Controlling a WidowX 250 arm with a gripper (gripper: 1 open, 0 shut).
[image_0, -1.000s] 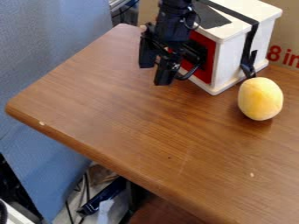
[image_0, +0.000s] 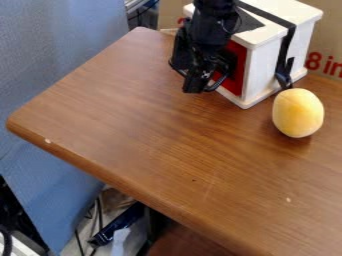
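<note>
My black gripper hangs low over the back of the wooden table, just left of and in front of a white box with a red panel and a dark top. The gripper partly covers the red panel; whether its fingers are open or shut is hard to make out. A yellow, rounded object rests on the table to the right, apart from the gripper.
A cardboard box with red lettering stands behind at right. A blue padded surface borders the table on the left. The middle and front of the table are clear.
Over the last second my gripper has shifted slightly to the right, closer to the white box's red side. The box and yellow object look unmoved.
</note>
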